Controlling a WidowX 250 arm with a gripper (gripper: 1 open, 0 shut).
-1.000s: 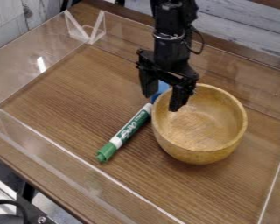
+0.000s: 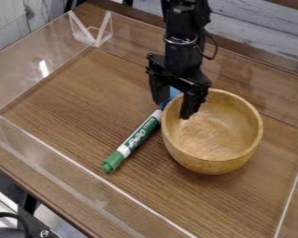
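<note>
My black gripper (image 2: 179, 96) is open at the centre, lowered from the top of the view over a small blue object (image 2: 173, 93) and the far-left rim of a large tan bowl (image 2: 214, 139). The blue object is partly hidden between and behind the fingers. A green and white tube (image 2: 131, 146) lies diagonally on the wooden surface, left of the bowl, with its upper end near the gripper.
The wooden tray floor (image 2: 71, 102) left of the tube is clear. Clear walls bound it at the left and back. A black cable shows at the lower left corner.
</note>
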